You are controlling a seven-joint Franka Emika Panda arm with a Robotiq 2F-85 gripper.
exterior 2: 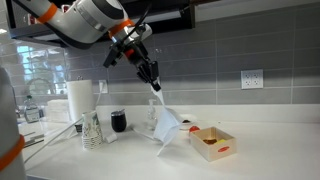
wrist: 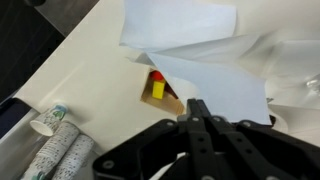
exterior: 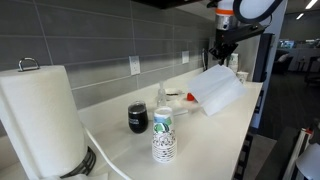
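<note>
A sheet of white paper towel (exterior: 217,88) hangs from my gripper (exterior: 221,56) above the counter. In exterior view 2 the sheet (exterior 2: 168,126) dangles as a narrow tapering shape, left of an open cardboard box (exterior 2: 212,149). From the wrist, my gripper is shut on one part of the sheet (wrist: 222,82), and the rest spreads out beyond the fingers. A white paper towel roll (exterior: 45,120) stands at the near left of the counter. The thin paper between the fingertips is hard to make out.
A stack of paper cups (exterior: 163,142) and a black tumbler (exterior: 138,118) stand on the counter, with a clear bottle (exterior: 161,95) behind. Red and yellow items (wrist: 158,88) lie in the box. Right of the box, the counter (exterior 2: 275,160) is bare.
</note>
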